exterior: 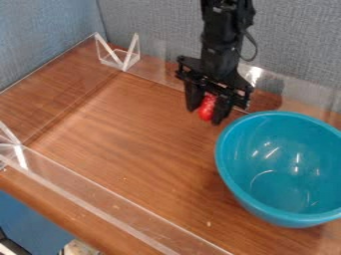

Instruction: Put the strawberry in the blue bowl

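The red strawberry (206,108) is held between the black fingers of my gripper (208,108), which is shut on it. Gripper and fruit are up and to the left of the blue bowl (234,177), close to its far left rim but outside it in this view. How high the strawberry hangs over the wood cannot be read exactly. The bowl stands at the right of the table, and its visible inside is empty. Parts of the strawberry are covered by the fingers.
The wooden tabletop (127,129) is bare across the left and middle. A clear plastic barrier (107,204) runs along the front left edge, and a clear plastic bracket (118,53) stands at the back left. Grey panels (147,20) close off the back.
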